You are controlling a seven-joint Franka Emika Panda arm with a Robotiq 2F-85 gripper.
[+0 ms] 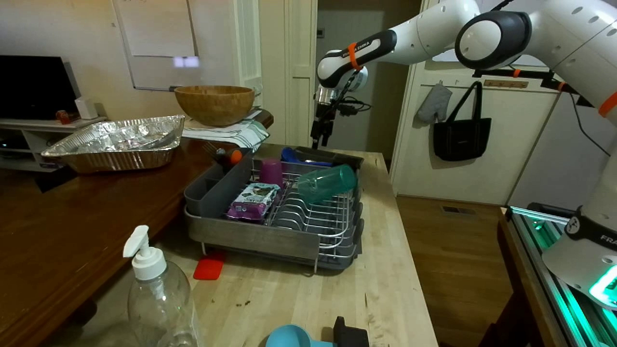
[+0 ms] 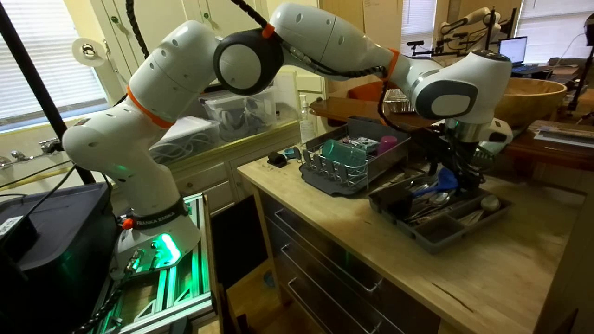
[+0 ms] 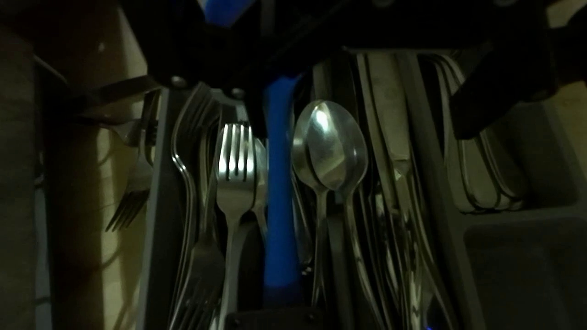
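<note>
A grey cutlery tray (image 2: 445,243) sits on the wooden counter behind the dish rack. In the wrist view a blue-handled utensil (image 3: 281,220) lies lengthwise over the silverware, its upper part hidden by my gripper's dark parts. Forks (image 3: 236,192) lie left of the blue handle, spoons (image 3: 333,145) and knives (image 3: 393,126) to its right. My gripper stands open just above the tray; its left finger is close beside the blue handle, its right finger over the tray's right side. Contact cannot be told. No object is held.
The dish rack (image 1: 254,234) stands beside the tray, holding a green cup (image 1: 328,184), a purple cup (image 1: 271,172) and a purple packet (image 1: 253,201). A wooden bowl (image 1: 215,105) and foil pan (image 1: 118,159) rest on the brown table. Bare counter (image 2: 518,267) lies before the tray.
</note>
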